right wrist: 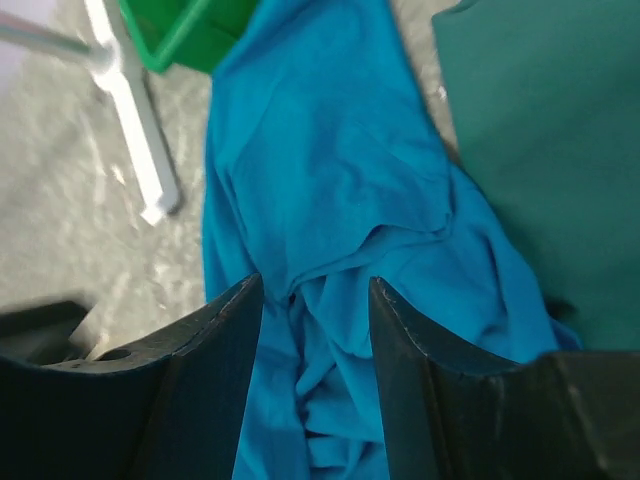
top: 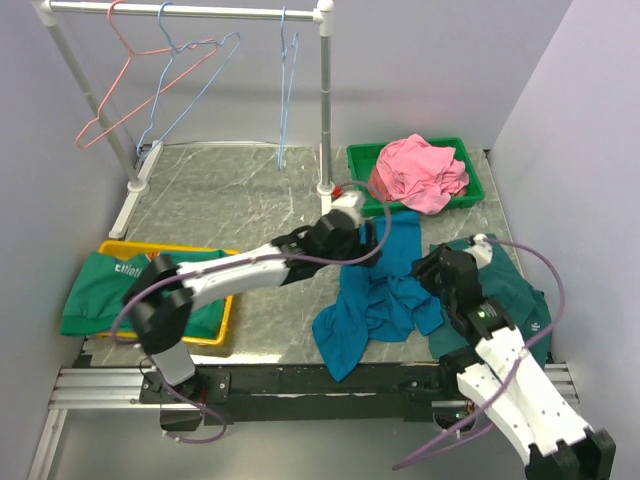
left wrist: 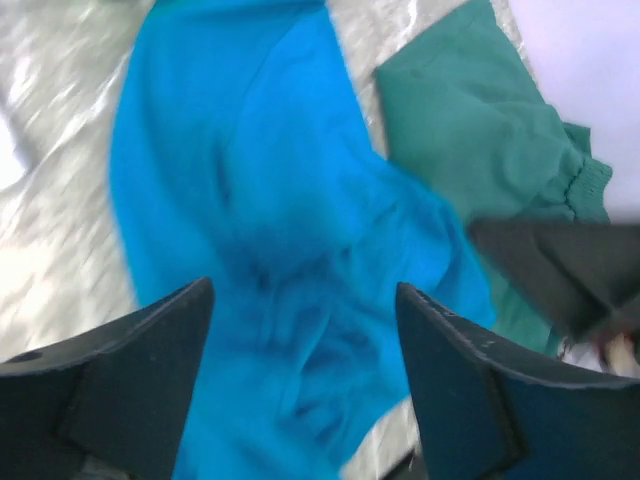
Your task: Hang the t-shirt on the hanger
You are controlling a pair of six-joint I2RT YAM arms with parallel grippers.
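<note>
A blue t-shirt (top: pixel 370 300) lies crumpled across the table's middle. My left gripper (top: pixel 365 245) hangs over its upper part, fingers apart, with cloth visible beneath in the left wrist view. My right gripper (top: pixel 425 270) is over the shirt's right side; in the right wrist view its fingers stand apart above blue cloth (right wrist: pixel 320 170), and whether they grip anything cannot be told. Red and blue wire hangers (top: pixel 165 85) hang from the white rail (top: pixel 215 11) at the back.
A green bin (top: pixel 360 160) with pink cloth stands back right, dark green cloth (top: pixel 510 310) lies right, and a yellow tray (top: pixel 225 310) with green cloth is left. Grey walls border the table.
</note>
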